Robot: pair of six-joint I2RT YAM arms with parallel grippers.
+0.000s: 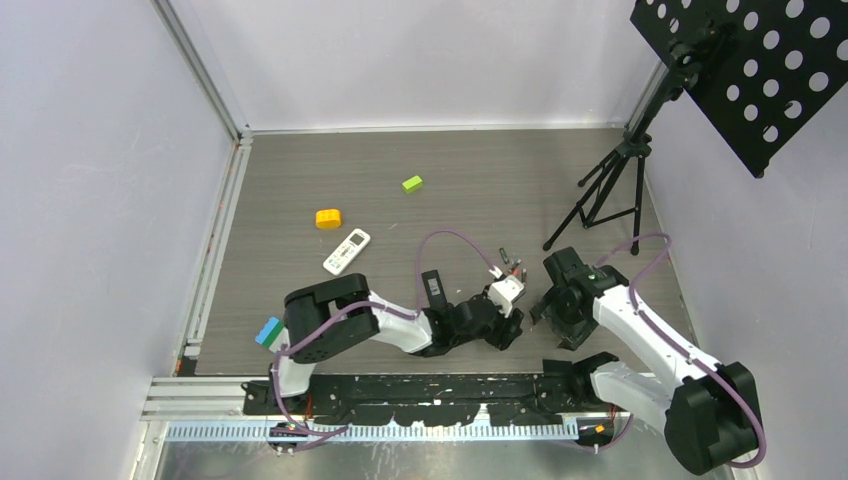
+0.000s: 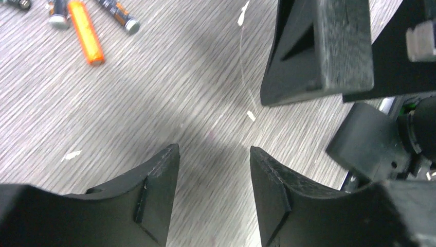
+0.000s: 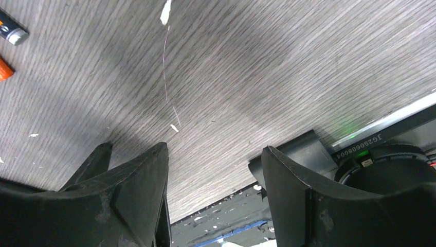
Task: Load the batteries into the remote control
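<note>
A white remote control lies left of centre on the table, and a black one is partly covered by my left arm. Several batteries are grouped past my left gripper; in the left wrist view an orange battery and a dark battery lie at the upper left. My left gripper is part open over bare wood, nothing between its fingers. Open and empty too, my right gripper stays to the right of the left one. At its view's left edge shows a battery's silver end.
A yellow block, a green block and a striped block sit apart on the table. The black tripod stand occupies the back right. Much of the table's far half is clear.
</note>
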